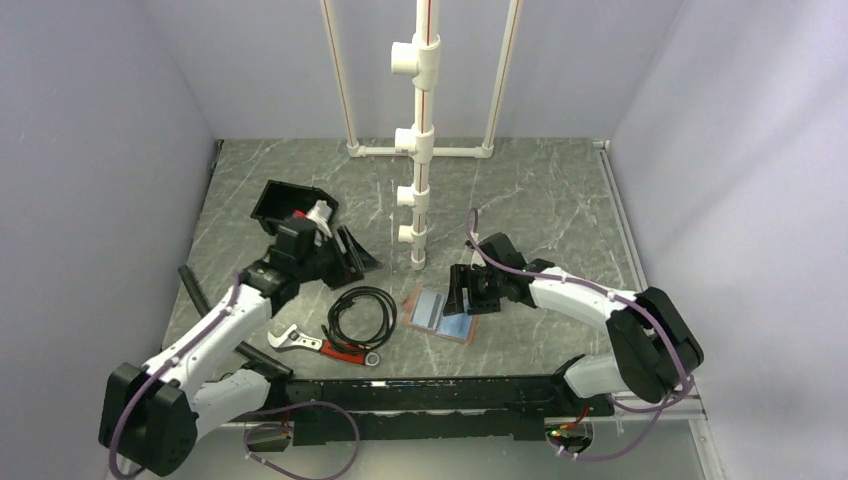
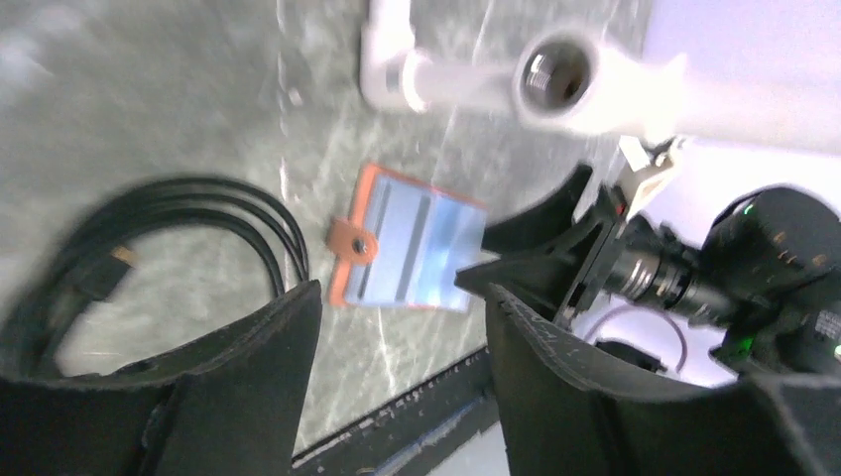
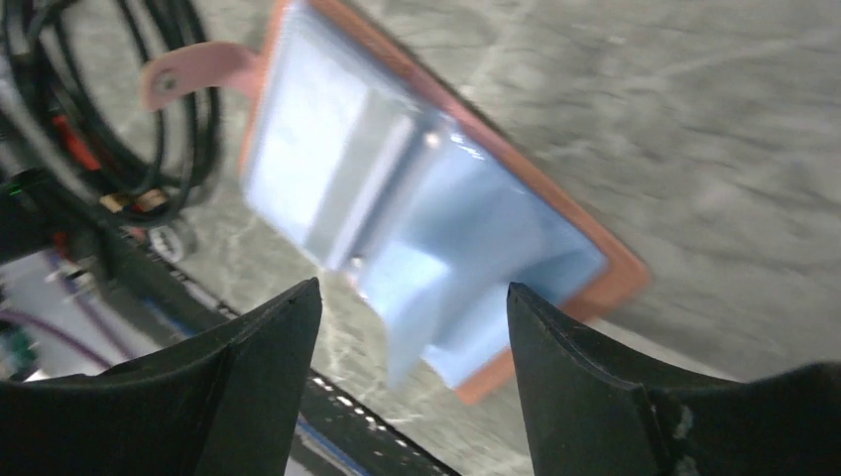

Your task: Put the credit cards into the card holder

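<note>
The card holder [image 1: 428, 309] lies opened flat at the front middle, with a pale blue inside, a brown-pink edge and a strap [image 3: 203, 72] at one end. A grey strip crosses its middle; whether this is a card or part of the holder, I cannot tell. No loose credit card is clear to see. Right over the holder's right half, my right gripper stands open, nothing between its fingers. My left gripper [image 1: 357, 258] is up and left of the holder, with an empty gap between its fingers.
Behind the left arm sits a black box [image 1: 283, 198], partly covered. A coiled black cable [image 1: 361, 318] and a wrench [image 1: 318, 345] lie left of the holder. The white pipe stand [image 1: 419, 215] rises behind it. Right of the stand, the back is bare.
</note>
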